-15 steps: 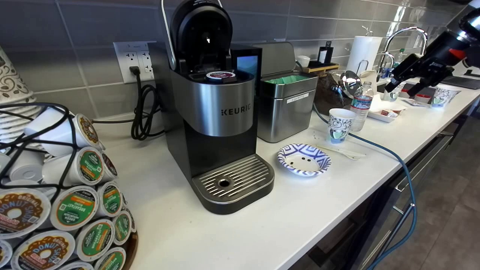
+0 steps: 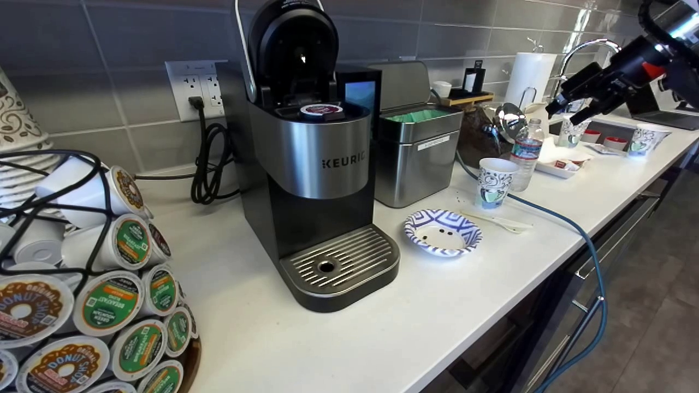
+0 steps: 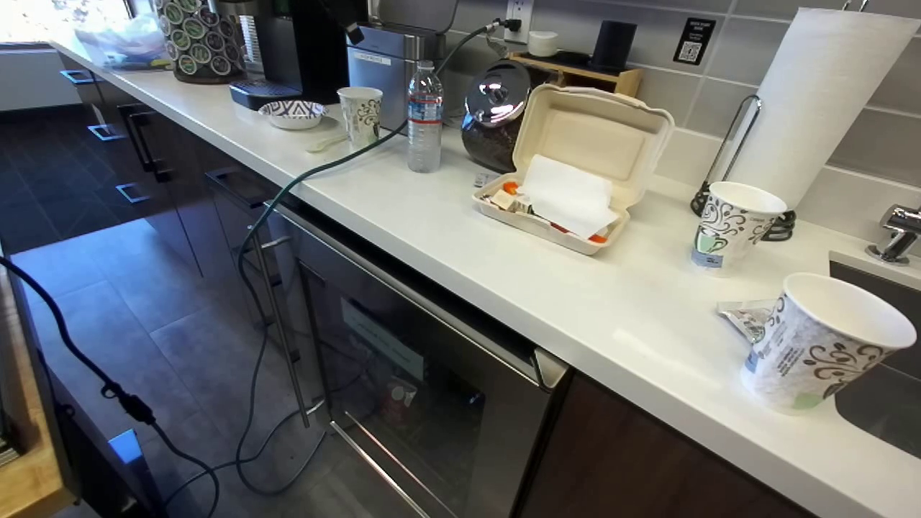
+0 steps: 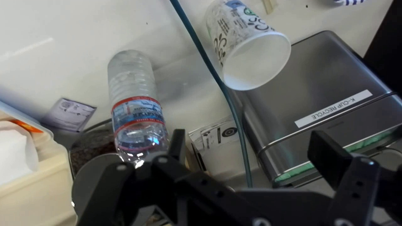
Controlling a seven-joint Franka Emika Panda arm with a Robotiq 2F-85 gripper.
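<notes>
My gripper (image 2: 564,112) stands open in the air above the counter at the upper right of exterior view 1, nothing between its fingers. In the wrist view its two black fingers (image 4: 327,155) are spread wide along the bottom. Under it are a water bottle (image 4: 138,113) and a patterned paper cup (image 4: 247,49), both apart from the fingers. The Keurig machine (image 2: 311,157) has its lid raised, with a pod (image 2: 321,110) sitting in the top. A blue-and-white bowl (image 2: 443,232) with dark specks lies beside its drip tray (image 2: 341,265).
A metal K-cup bin (image 2: 419,157) stands open behind the bowl. A blue cable (image 3: 328,164) crosses the counter and hangs over its edge. An open takeout box (image 3: 596,129) and two cups near the sink (image 3: 734,220) crowd the right. The counter's front strip is mostly clear.
The arm and gripper have shifted left and slightly up in exterior view 1, toward the bottle and cup. The objects on the counter have not moved.
</notes>
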